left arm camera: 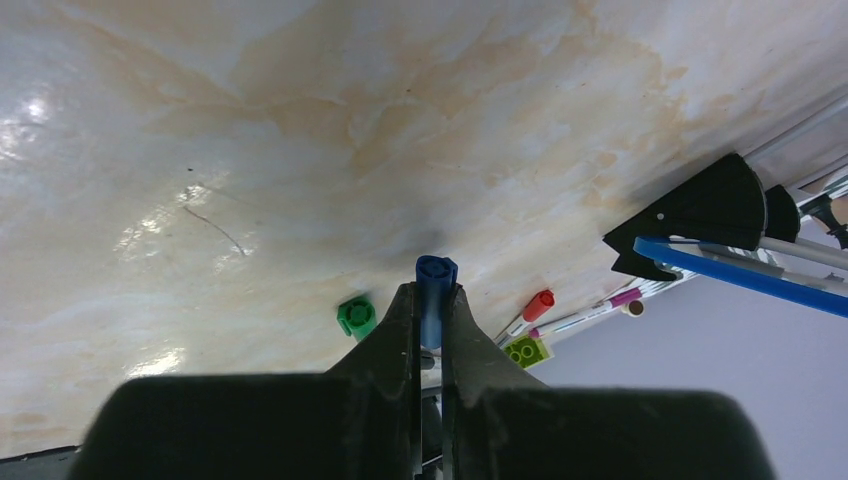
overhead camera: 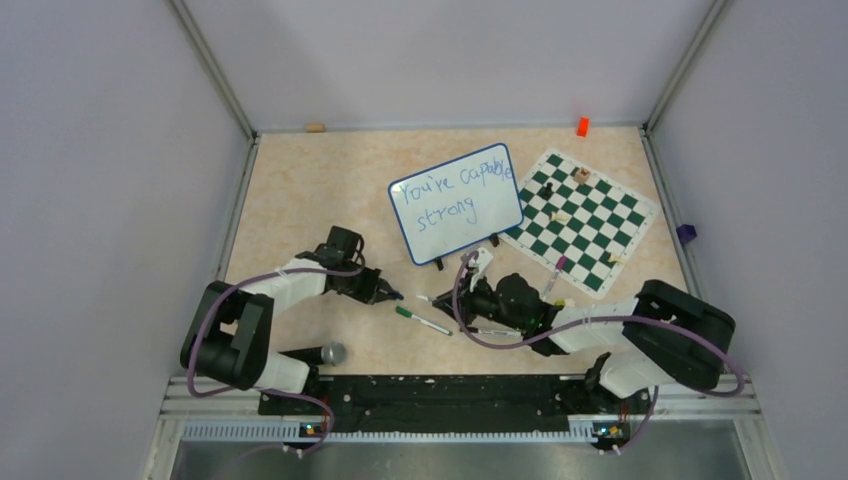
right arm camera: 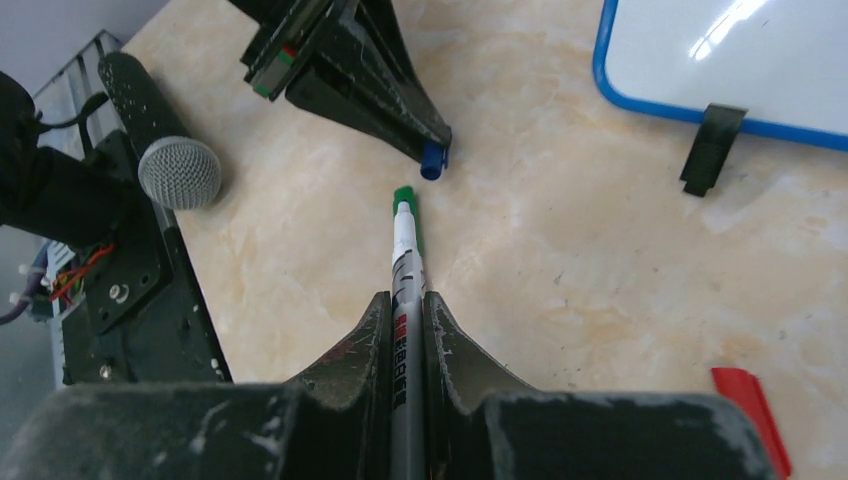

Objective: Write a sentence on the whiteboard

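Note:
The whiteboard (overhead camera: pixel 465 232) stands tilted on small black feet, with "You're capable" and "strong" handwritten on it in blue. Left of its lower edge, my left gripper (overhead camera: pixel 388 292) is shut on a blue cap (left arm camera: pixel 437 270), whose end sticks out past the fingertips. My right gripper (overhead camera: pixel 440 304) is shut on a white marker (right arm camera: pixel 404 240), its bare tip pointing toward the left gripper. In the right wrist view the blue cap (right arm camera: pixel 432 160) shows beyond the marker's tip, and the two are apart.
A green-capped marker (overhead camera: pixel 424 320) lies on the table (overhead camera: pixel 300 190) between the grippers. Another marker (overhead camera: pixel 497 332) is partly under the right arm. A checkered board (overhead camera: pixel 600 225) with small pieces lies at right, and a microphone (overhead camera: pixel 333 353) at front left.

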